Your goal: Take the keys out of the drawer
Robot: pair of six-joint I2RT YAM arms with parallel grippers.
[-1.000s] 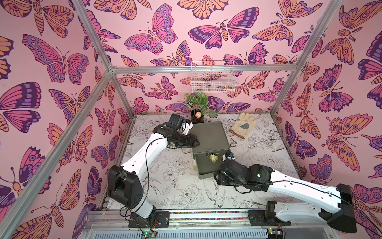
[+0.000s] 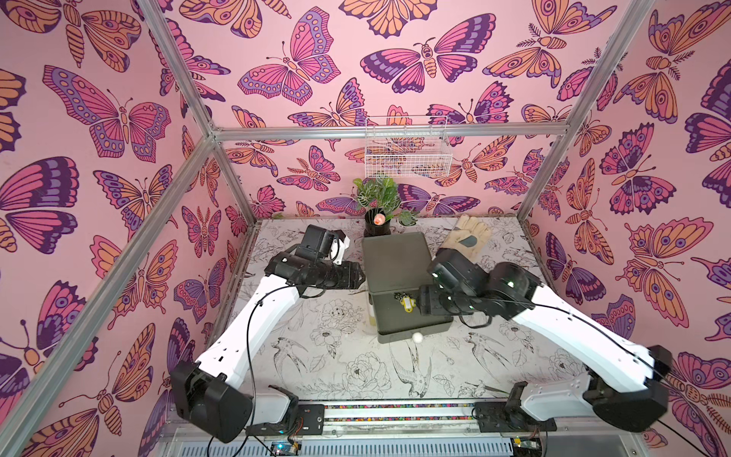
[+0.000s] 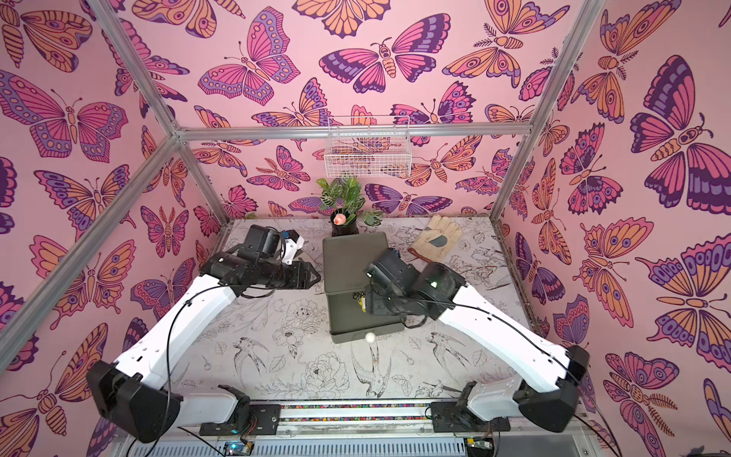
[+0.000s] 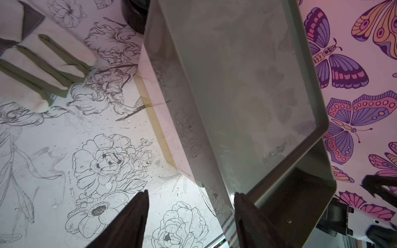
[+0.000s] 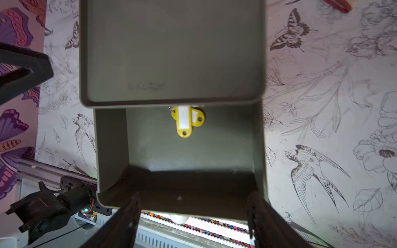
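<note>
A dark olive box point(image 2: 394, 251) has its lower drawer point(image 5: 190, 148) pulled out toward the front. Yellow key tags point(image 5: 184, 124) with a metal ring lie inside it, beside the upper part's edge. My right gripper hangs over the drawer, open and empty. My left gripper is at the box's left side, apart from the keys, its fingers spread with nothing seen held between them.
A work glove point(image 2: 466, 237) lies at the back right, and a potted plant point(image 2: 378, 199) stands behind the box. A white knob point(image 2: 418, 337) is on the drawer's front. The table is clear toward the front on both sides.
My left arm has moved back to the left, away from the box. My right gripper has risen from the front of the drawer to a place over it.
</note>
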